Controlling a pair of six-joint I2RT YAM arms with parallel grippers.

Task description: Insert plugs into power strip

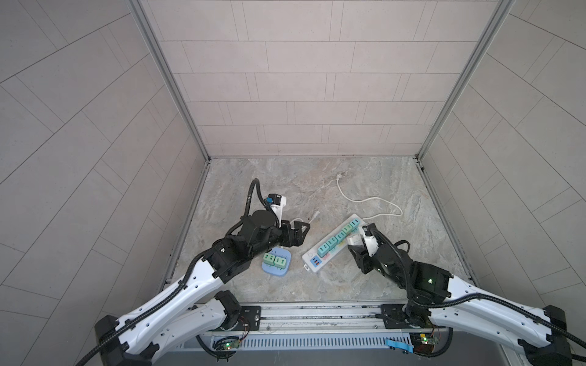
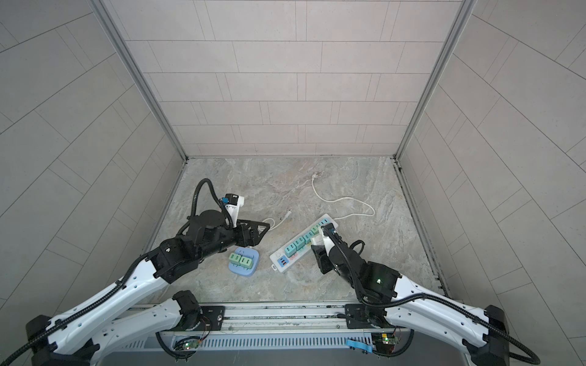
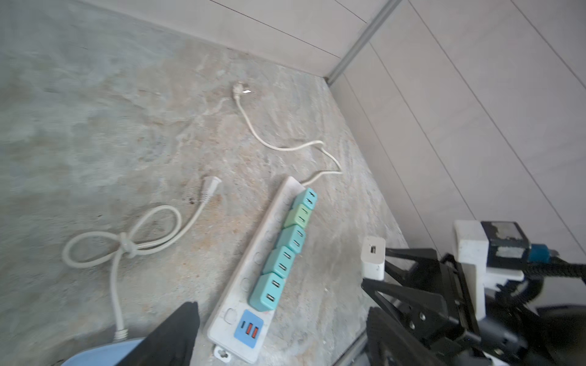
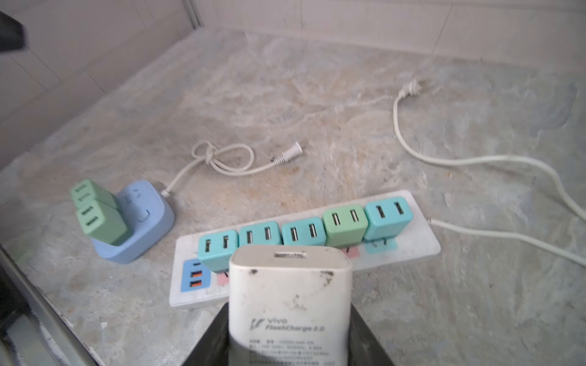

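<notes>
The white power strip (image 1: 311, 261) lies diagonally, carrying several teal and green plugs (image 4: 302, 231) in a row. My right gripper is shut on a white vivo charger (image 4: 290, 305), held near the strip's front right side. My left gripper (image 1: 298, 233) hangs above and left of the strip; in the left wrist view its fingers are apart at the bottom edge, with nothing seen between them. A blue power block (image 4: 137, 219) with green plugs (image 4: 97, 216) sits left of the strip.
White cables (image 3: 152, 247) lie on the stone worktop (image 1: 244, 183), one knotted, one running from the strip toward the back. The back of the worktop is mostly clear. Walls and metal rails bound the sides and front.
</notes>
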